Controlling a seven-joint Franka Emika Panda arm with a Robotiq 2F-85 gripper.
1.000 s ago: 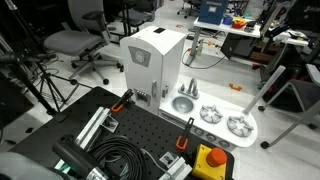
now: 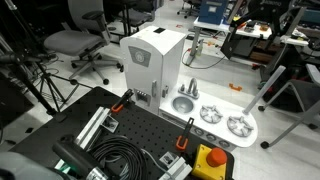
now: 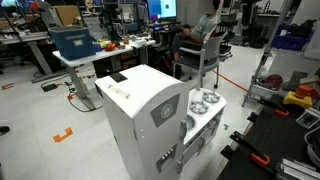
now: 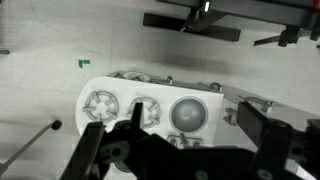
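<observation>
In the wrist view my gripper stands open, its dark fingers [image 4: 98, 143] spread wide, with nothing visible between them. Beneath it lies a white toy kitchen counter [image 4: 150, 91] with a round grey sink [image 4: 188, 115] and several grey burners [image 4: 146, 111]. From exterior view 1, the counter extends to the right of a tall white toy cabinet [image 2: 150, 62], whose door looks closed. A faucet [image 2: 193, 88] rises behind the sink. Dark, blurred robot parts [image 2: 268, 14] hang at the upper right; whether my gripper is open or shut is not clear there.
A black table [image 2: 135, 135] in front carries a coiled black cable [image 2: 118, 158], orange-handled clamps [image 2: 182, 143] and a yellow box with a red button [image 2: 214, 158]. Office chairs [image 2: 84, 35] stand behind. The counter top is free of loose objects.
The dark robot parts at the upper right of exterior view 1 have shifted and now fill more of that corner. The cabinet, counter and table items have not moved.
</observation>
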